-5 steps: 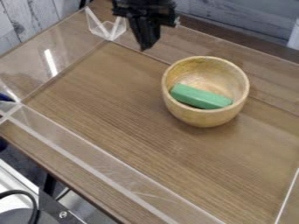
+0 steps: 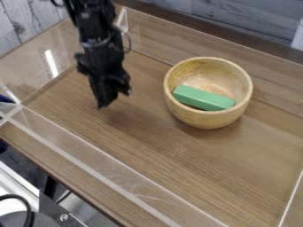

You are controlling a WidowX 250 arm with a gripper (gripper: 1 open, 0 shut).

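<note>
My black arm reaches in from the top left, its gripper [image 2: 106, 99] low over the bare wooden surface, left of a round tan bowl [image 2: 222, 73]. The gripper looks shut, with nothing visible between its fingers, though it is small and blurred. A green block [image 2: 203, 98] lies inside the bowl.
The wooden work surface [image 2: 154, 168] is clear in the front and middle. Clear edging runs along the left side, and a bluish item shows at the left edge. A raised rim runs along the top right.
The gripper has come down and toward the front-left from the back of the surface. The bowl and green block have not moved.
</note>
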